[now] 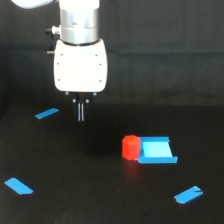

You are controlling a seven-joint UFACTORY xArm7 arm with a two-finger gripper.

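Observation:
A small red block (pixel 131 148) stands on the dark table, just left of a blue-edged square with a light, pale-blue middle (pixel 157 149). My gripper (pixel 82 120) hangs in the air, up and to the left of the block and well apart from it. Its two thin fingers are drawn close together, pointing down. Nothing shows between them; the gripper looks shut.
Strips of blue tape lie on the table: one at the back left (pixel 47 113), one at the front left (pixel 18 186) and one at the front right (pixel 188 194). Bare dark surface spreads between them. Behind the table hangs a dark curtain (pixel 160 60).

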